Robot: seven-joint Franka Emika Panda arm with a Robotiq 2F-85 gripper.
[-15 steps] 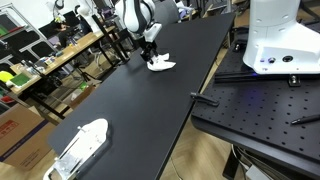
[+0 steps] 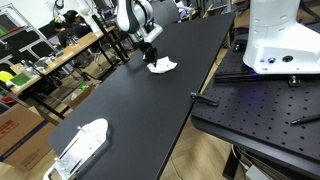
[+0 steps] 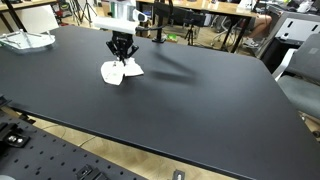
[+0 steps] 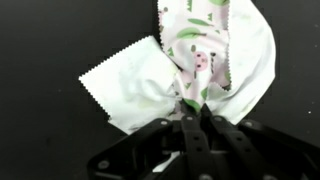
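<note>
A white cloth with a zigzag-cut edge lies bunched on the black table, its printed strip showing green leaves and a pink animal face. My gripper is shut on the gathered middle of this cloth, so the pinched part is hidden between the fingers. In the second exterior view the cloth spreads out under the gripper with its edges on or close to the tabletop. From the first exterior view, the cloth appears at the far part of the table.
A white dish-like object sits at the table's near left end. Much of the black tabletop is bare. Beside the table stands another surface with a white robot base and black tools.
The gripper has shifted only slightly at the cloth. The cloth's outline has changed a little, with its right side bunched differently; it stays in the same area.
</note>
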